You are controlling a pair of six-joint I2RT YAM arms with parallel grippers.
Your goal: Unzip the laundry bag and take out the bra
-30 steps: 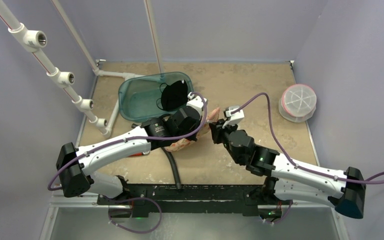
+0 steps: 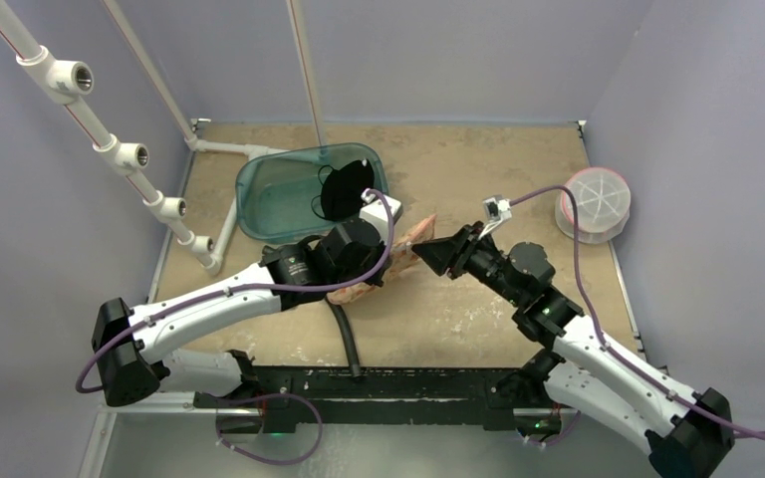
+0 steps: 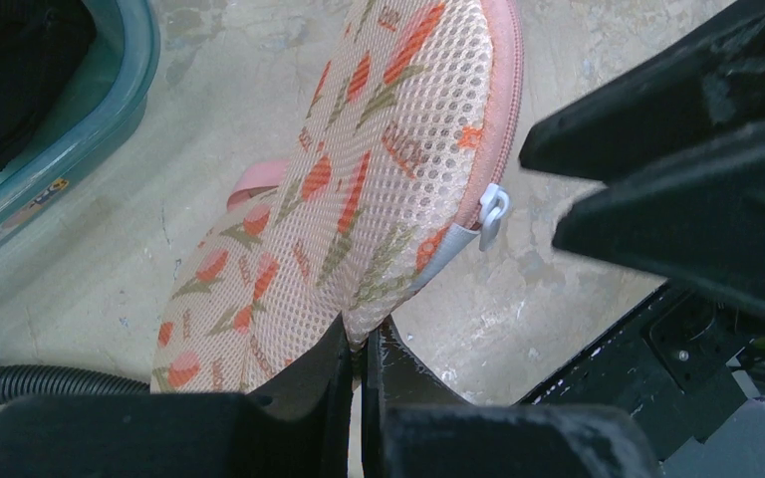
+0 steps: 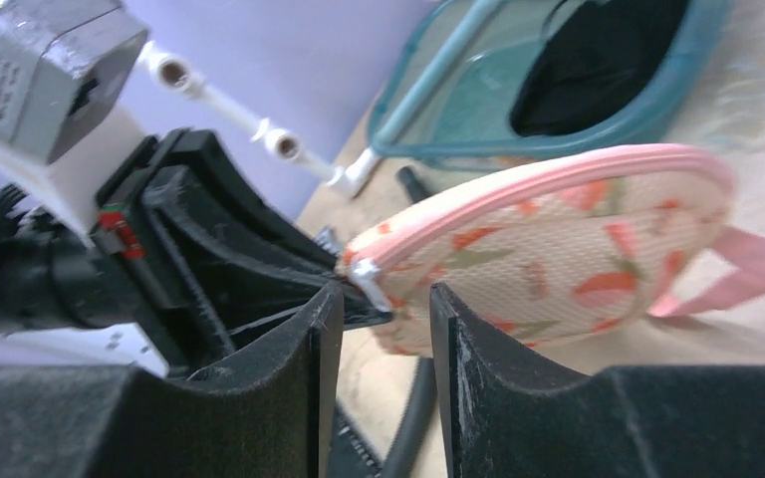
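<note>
The mesh laundry bag (image 3: 379, 149), peach with tulip print, is held up by my left gripper, which is shut on it. Its pink zipper runs along the upper edge to a white puller (image 3: 491, 214) with a grey end piece. My right gripper (image 2: 423, 249) stands open beside the puller; in the left wrist view its fingers (image 3: 677, 219) are apart, with nothing seen between them. In the right wrist view the puller (image 4: 369, 284) is just beyond the fingertips, somewhat blurred.
A teal basin (image 2: 269, 199) holding a black bra-like item (image 2: 347, 187) sits at the back left. A dark hose (image 2: 344, 339) lies on the table below the bag. A round white mesh container (image 2: 595, 199) stands at the right; the back right is clear.
The right arm has swung and turned, its wrist now angled toward the bag from the right. The left arm has shifted slightly toward the front with the bag.
</note>
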